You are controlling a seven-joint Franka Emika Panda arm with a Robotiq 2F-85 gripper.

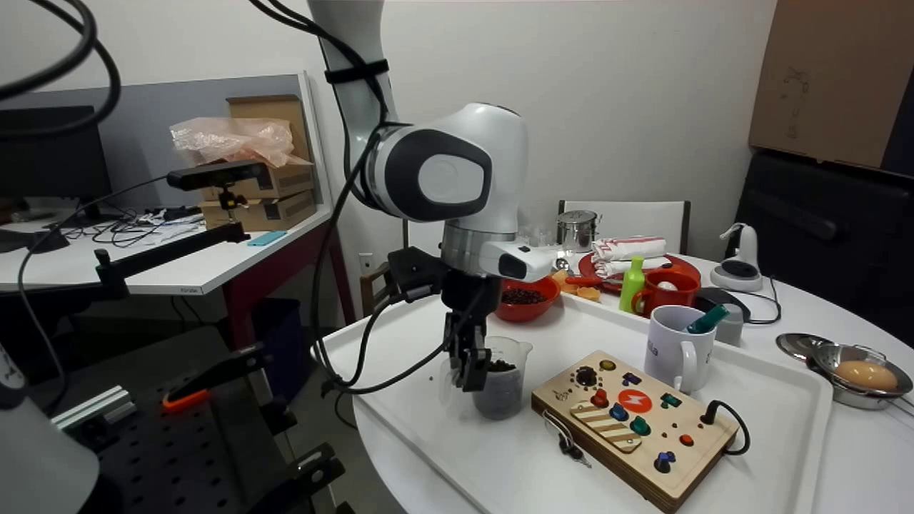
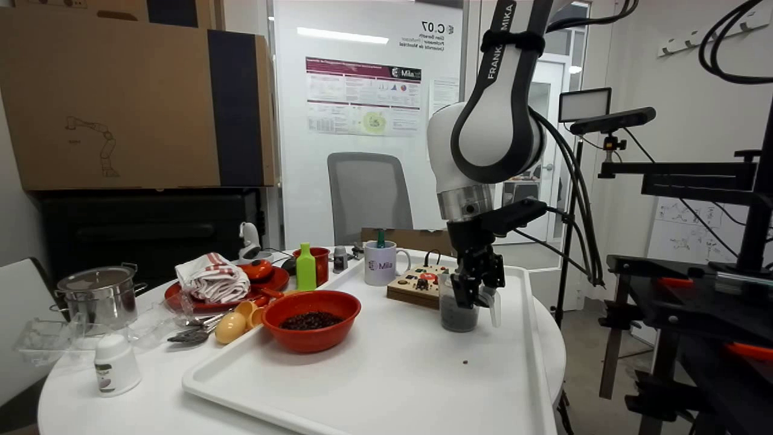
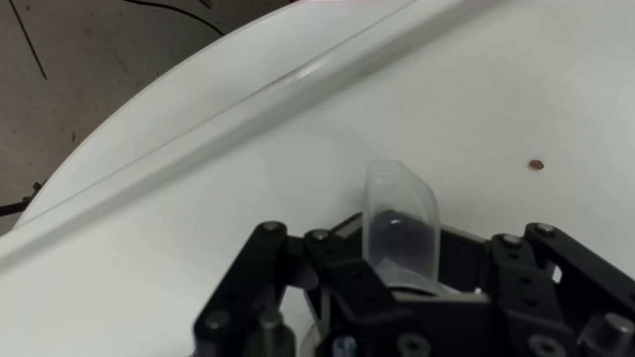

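A clear measuring cup with dark beans in it stands upright, or nearly so, on the white tray, left of the wooden button box. My gripper is shut on its handle, which pokes up between the fingers in the wrist view. Seen from the opposite side, the cup has my gripper at its right. Most of the cup body is hidden behind the fingers in the wrist view. Whether its base touches the tray I cannot tell.
Close to the cup sits the wooden button box, with a white mug behind it. A red bowl of beans rests at the tray's edge. One loose bean lies on the otherwise bare tray.
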